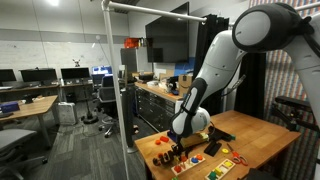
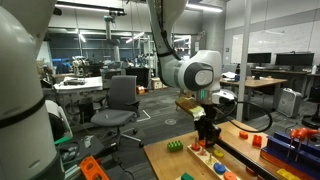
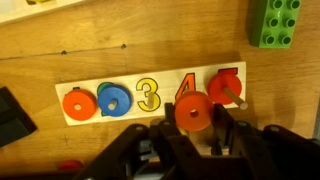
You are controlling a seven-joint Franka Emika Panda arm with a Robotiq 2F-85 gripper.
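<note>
A wooden counting board [image 3: 145, 92] with numbers and pegs lies on the table in the wrist view. Its left end carries a red ring [image 3: 79, 104] and a blue ring [image 3: 114, 99], while another red ring [image 3: 223, 86] sits at the right end. Between the printed 4 and that right-hand ring, an orange-red ring [image 3: 193, 111] is held in my gripper, which is shut on it. The ring looks closer to the camera than the board and covers part of it. In exterior view 2 my gripper [image 2: 208, 135] points down over the table.
A green toy brick [image 3: 274, 23] lies beyond the board's right end. A dark block [image 3: 12, 117] is at the left edge. Bare wood [image 3: 140, 50] stretches behind the board. A blue rack [image 2: 295, 150] stands at the right in exterior view 2.
</note>
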